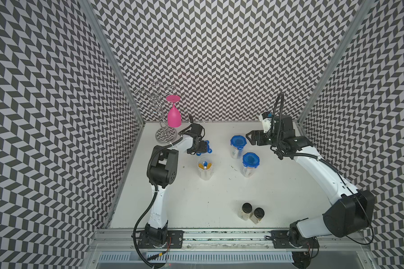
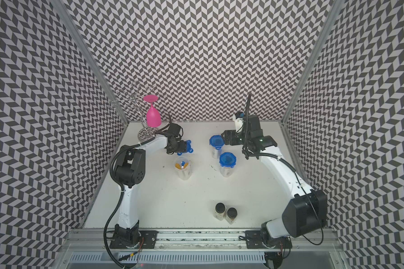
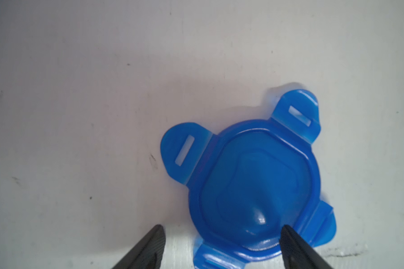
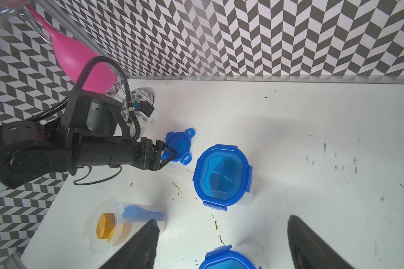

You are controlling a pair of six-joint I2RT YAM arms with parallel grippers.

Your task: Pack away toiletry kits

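A blue four-tab lid [image 3: 255, 188] lies loose on the table, with my left gripper low over its near side, open, nothing seen held. Near it an uncapped clear cup [image 1: 205, 172] holds orange and blue items. Two clear containers topped with blue lids stand to the right: a rear one [image 4: 220, 174] and a nearer one [image 2: 227, 163]. My right gripper hangs open, high at the back right beside the rear container, with nothing between its fingers.
A chrome rack [image 1: 166, 134] with a hanging pink goblet [image 1: 174, 116] stands at the back left. Two black-capped jars [image 2: 220, 210] stand at the front. The right side of the table is otherwise clear.
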